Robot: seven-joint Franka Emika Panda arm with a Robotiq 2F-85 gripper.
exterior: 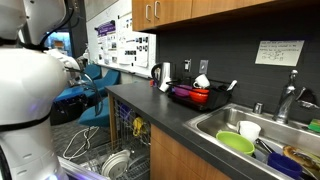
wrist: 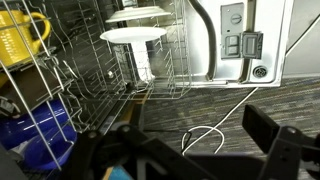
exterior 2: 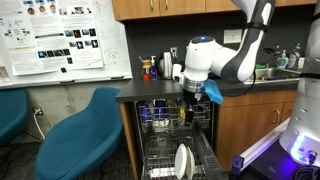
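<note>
My gripper stands open in the wrist view, its dark fingers far apart with nothing between them. It looks down over the open dishwasher, near the door's edge. White plates (wrist: 133, 35) stand on edge in the lower wire rack (wrist: 172, 82); the same plates (exterior 2: 181, 160) show from the front in exterior view 2, below the gripper (exterior 2: 190, 108). A yellow mug (wrist: 14, 40) and a blue item (wrist: 38, 142) are at the left of the wrist view.
The metal door panel (wrist: 288, 25) with its dispenser lies open. A counter (exterior: 165, 108) runs beside the dishwasher, carrying a dish rack with red bowls (exterior: 192, 94). The sink (exterior: 212, 122) holds a green bowl (exterior: 236, 142) and other dishes. Blue chairs (exterior 2: 85, 130) stand to one side.
</note>
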